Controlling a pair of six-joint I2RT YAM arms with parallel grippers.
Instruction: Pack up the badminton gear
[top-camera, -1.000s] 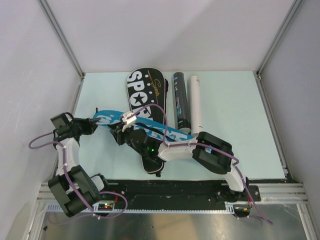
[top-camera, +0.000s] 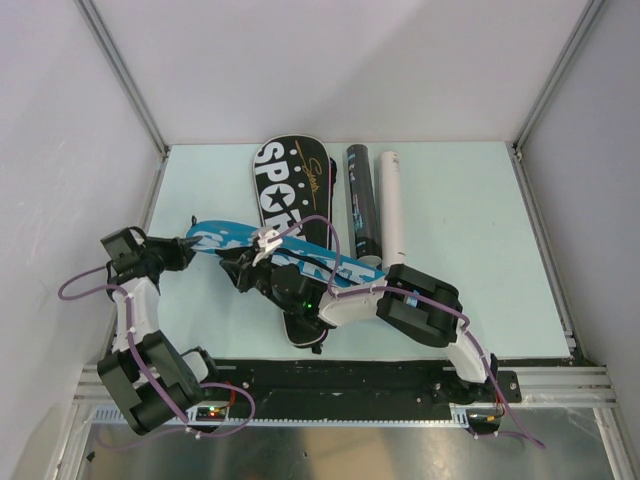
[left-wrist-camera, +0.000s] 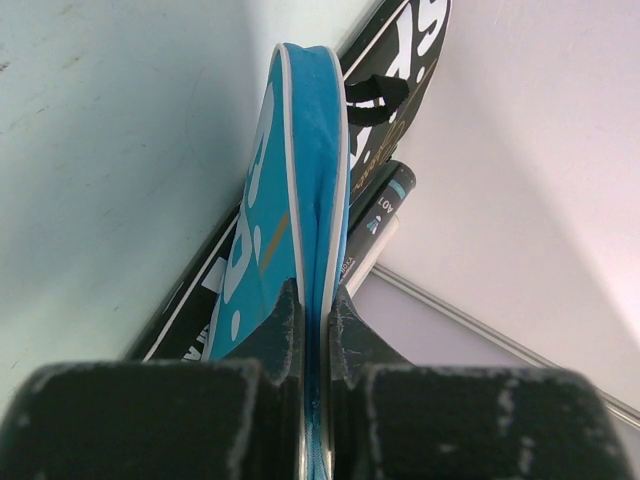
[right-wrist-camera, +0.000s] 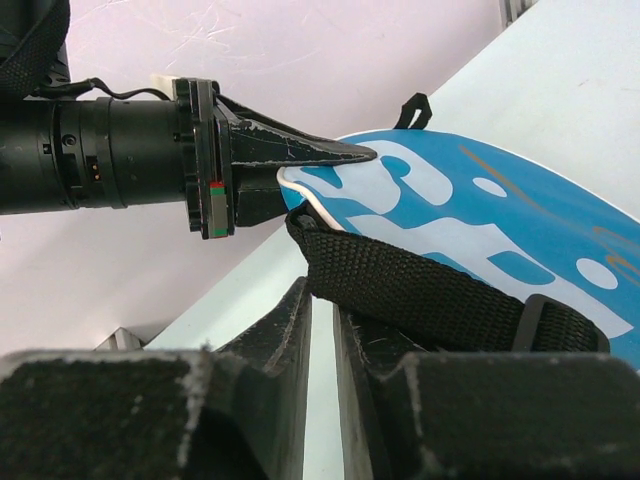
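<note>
A blue racket bag (top-camera: 215, 232) with white lettering lies diagonally across black bags. My left gripper (top-camera: 190, 250) is shut on its left end; in the left wrist view the bag's edge (left-wrist-camera: 316, 200) runs between the fingers. My right gripper (top-camera: 238, 265) is beside the bag's near edge. In the right wrist view its fingertips (right-wrist-camera: 296, 300) are at a black woven strap (right-wrist-camera: 420, 300) on the bag; whether they grip it is unclear.
A black SPORT bag (top-camera: 285, 180) stands behind, with a dark tube (top-camera: 362, 200) and a white tube (top-camera: 390, 200) to its right. The table's right part (top-camera: 470, 230) is clear.
My right arm has shifted very slightly right and down in the top view. My left arm is unchanged.
</note>
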